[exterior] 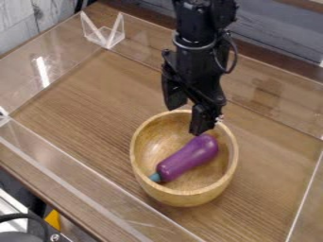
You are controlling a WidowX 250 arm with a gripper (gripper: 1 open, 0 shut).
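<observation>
A purple eggplant [187, 157] with a pale tip lies inside a wooden bowl [147, 170] on the wooden table. My black gripper [187, 121] hangs above the bowl's back rim, pointing down and open, with nothing visible between its fingers.
A clear wire-like or acrylic holder [104, 28] stands at the back left. The table [70, 109] is largely clear left and right of the bowl. A dark object with some yellow is at the lower left edge. A raised edge runs along the back right.
</observation>
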